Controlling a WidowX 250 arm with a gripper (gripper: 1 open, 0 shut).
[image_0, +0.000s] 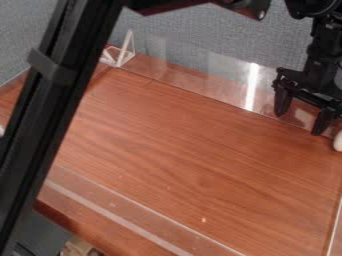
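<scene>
My black gripper is at the right side of the camera view, low over the back right of the wooden table, its fingers apart with nothing seen between them. A white object, cut off by the right edge of the frame, lies just beside and below it.
A clear plastic wall with a bright reflection runs along the back, and a white wire-like object stands at the back left. A black beam crosses the left foreground. Most of the tabletop is bare.
</scene>
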